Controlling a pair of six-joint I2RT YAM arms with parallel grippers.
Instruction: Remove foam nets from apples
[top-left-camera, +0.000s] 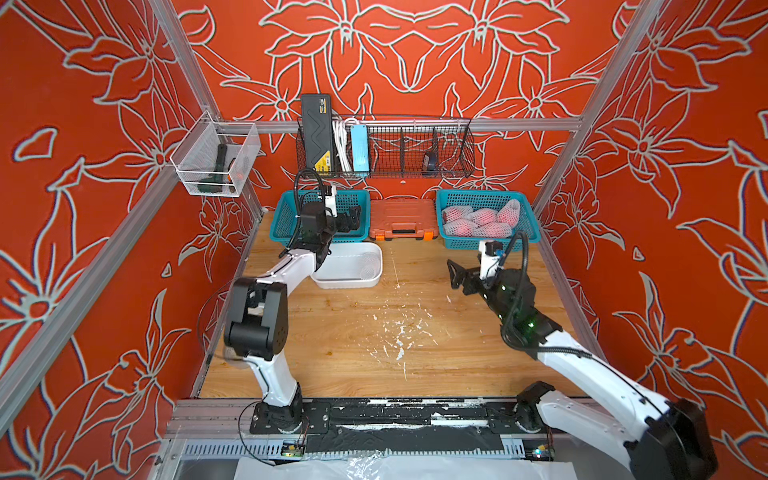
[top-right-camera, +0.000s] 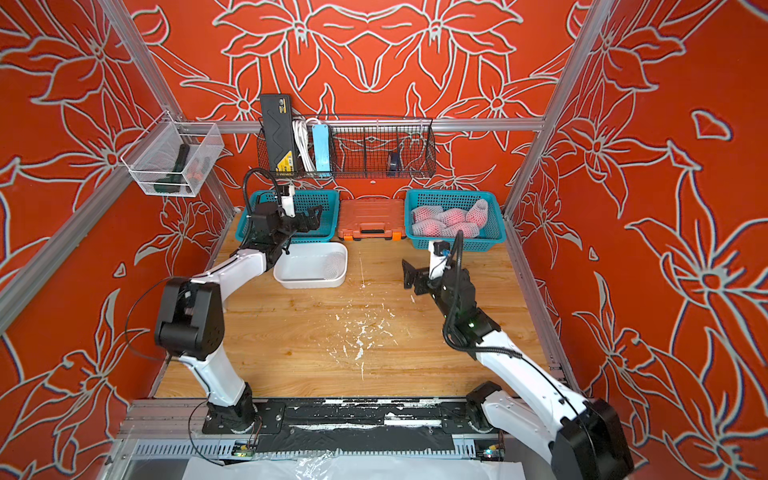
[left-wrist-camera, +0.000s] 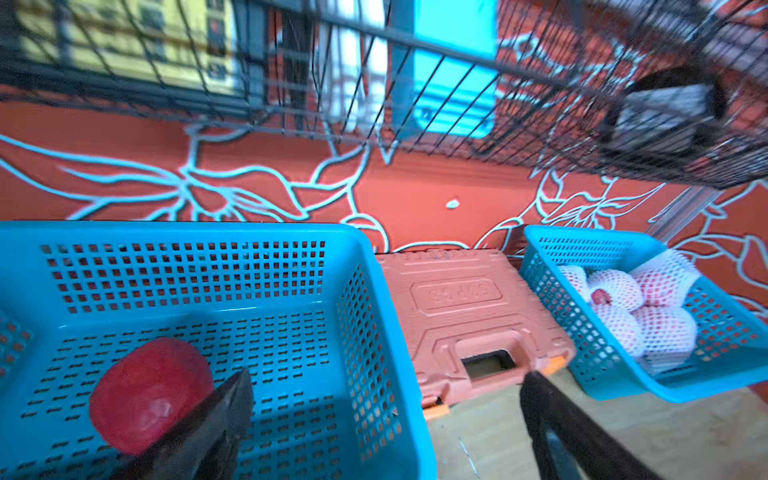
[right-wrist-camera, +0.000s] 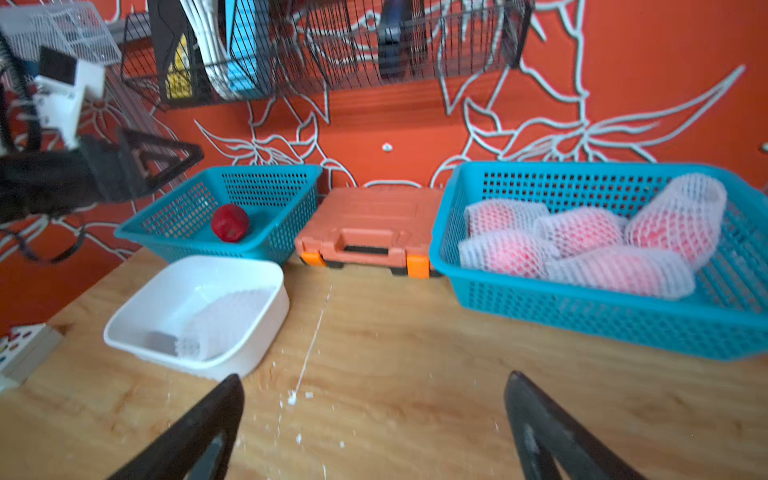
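Observation:
A bare red apple (left-wrist-camera: 148, 384) (right-wrist-camera: 229, 222) lies in the left blue basket (left-wrist-camera: 192, 240). Above that basket my left gripper (top-left-camera: 349, 217) is open, fingers apart and empty. Several apples in white foam nets (right-wrist-camera: 584, 232) (top-left-camera: 484, 220) fill the right blue basket (right-wrist-camera: 600, 320). My right gripper (top-right-camera: 413, 274) hangs open over the table, in front of and to the left of that basket. A white tray (top-left-camera: 348, 268) stands before the left basket, with what looks like a loose foam net (right-wrist-camera: 216, 324) inside.
An orange case (top-left-camera: 401, 216) lies between the baskets. A wire rack (top-left-camera: 408, 148) and a clear bin (top-left-camera: 216, 160) are mounted above. The middle of the table (top-right-camera: 384, 336) is bare apart from white scraps and marks.

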